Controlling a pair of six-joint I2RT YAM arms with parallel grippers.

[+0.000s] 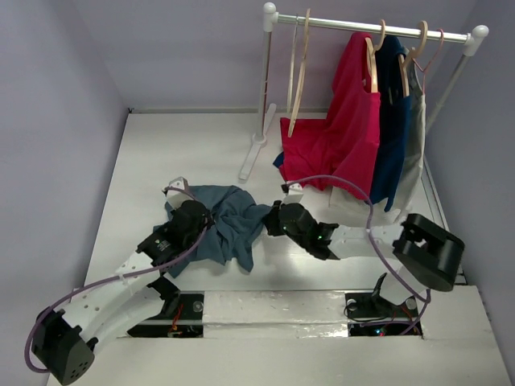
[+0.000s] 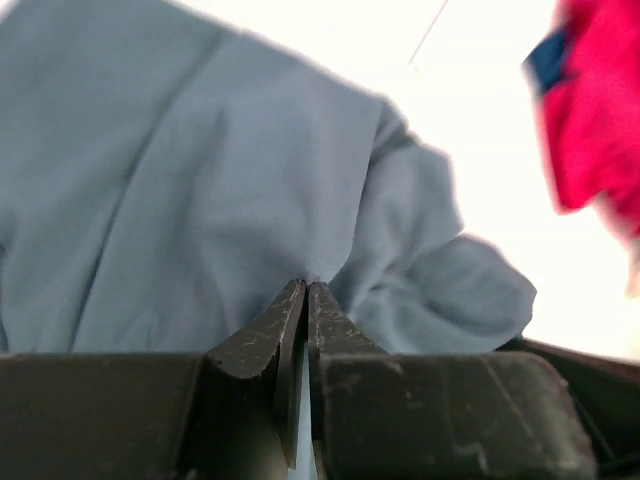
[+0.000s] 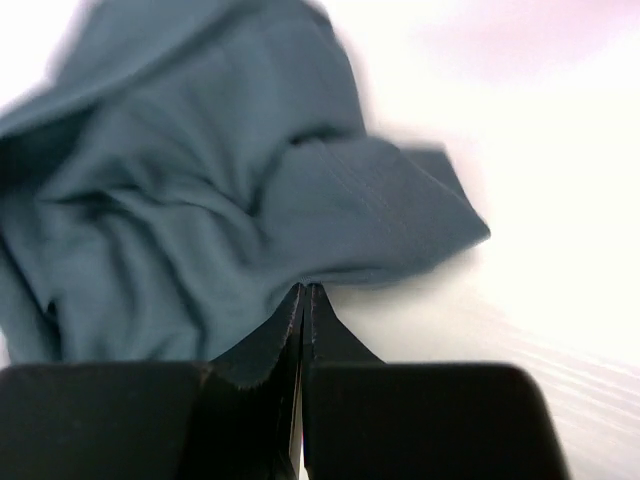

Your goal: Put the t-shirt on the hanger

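Observation:
A crumpled grey-blue t-shirt (image 1: pixel 229 229) lies on the white floor. My left gripper (image 1: pixel 208 219) is over it; in the left wrist view its closed fingertips (image 2: pixel 298 300) touch the cloth, and any fabric between them is hard to see. My right gripper (image 1: pixel 272 219) is at the shirt's right edge; in the right wrist view its fingers (image 3: pixel 275 335) are shut where a fold meets them, with any pinched cloth unclear. Empty wooden hangers (image 1: pixel 300 76) hang at the left of the rail.
A clothes rail (image 1: pixel 338 22) stands at the back right, holding a red garment (image 1: pixel 346 153), a blue one (image 1: pixel 386 153) and a pale one. Its white foot (image 1: pixel 249 161) lies behind the t-shirt. The floor at far left is clear.

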